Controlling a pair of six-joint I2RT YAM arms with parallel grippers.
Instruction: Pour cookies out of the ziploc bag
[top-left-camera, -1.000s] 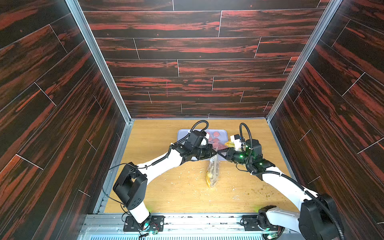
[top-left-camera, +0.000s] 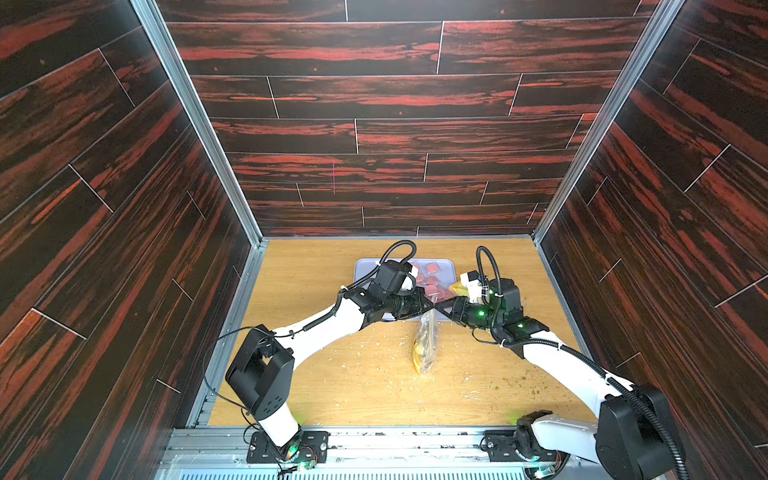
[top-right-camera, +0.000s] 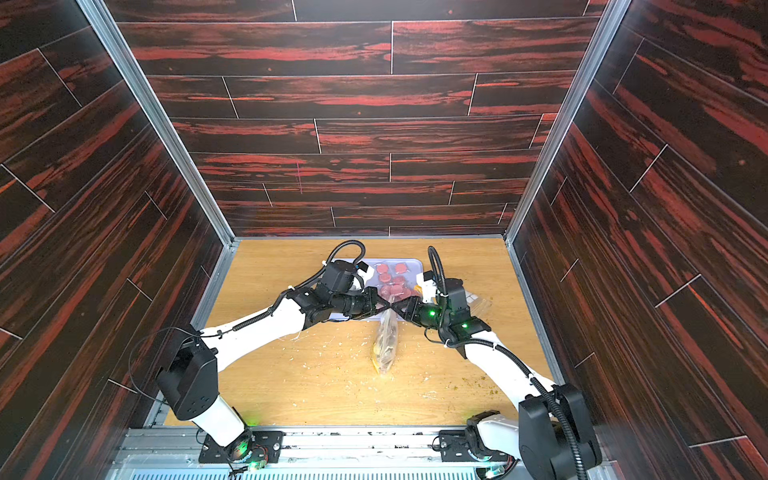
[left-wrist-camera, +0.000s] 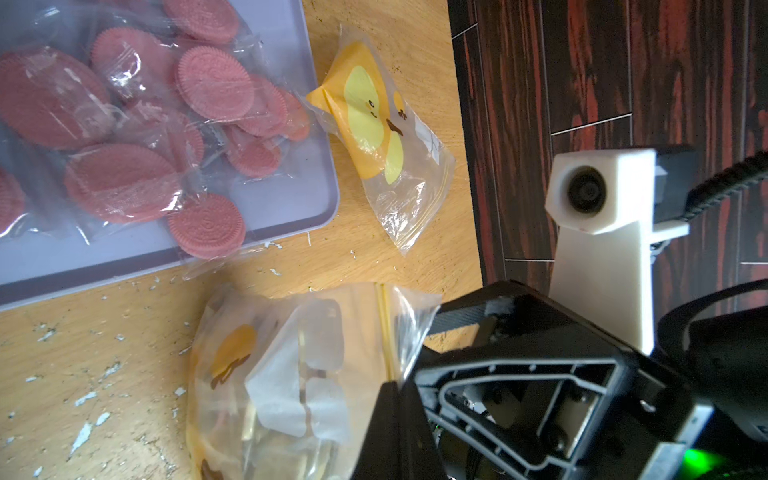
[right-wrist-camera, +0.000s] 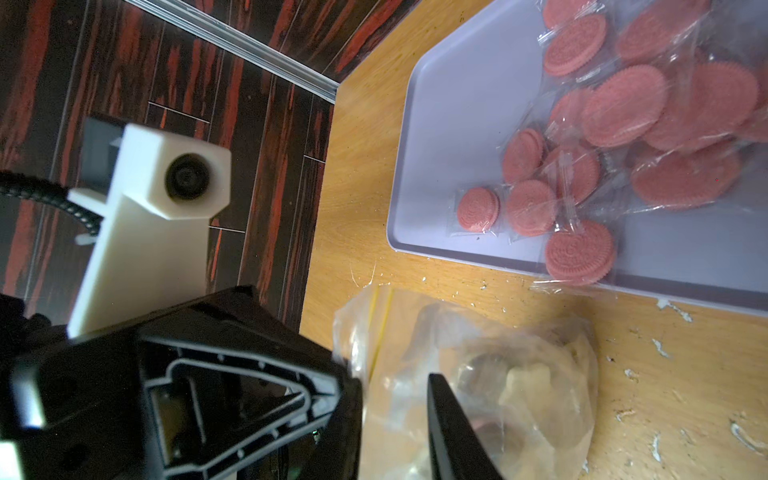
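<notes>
A clear ziploc bag with orange-yellow print hangs upright between my two arms, its zip strip along the top. In the left wrist view my left gripper is shut on the bag's top edge. My right gripper is part open, its fingers apart with the bag's clear film between or just behind them. The two grippers almost meet tip to tip above the bag. Pale and pinkish pieces show dimly through the plastic. Behind the bag lies a lavender tray holding wrapped pink cookies.
Another clear bag with orange print lies flat on the table, right of the tray. Small pale crumbs dot the wooden table. Its front is otherwise mostly free. Dark panelled walls close in the back and sides.
My right gripper has shifted very slightly toward the left gripper over the last second. The left arm looks still, and the bag hangs in nearly the same place.
</notes>
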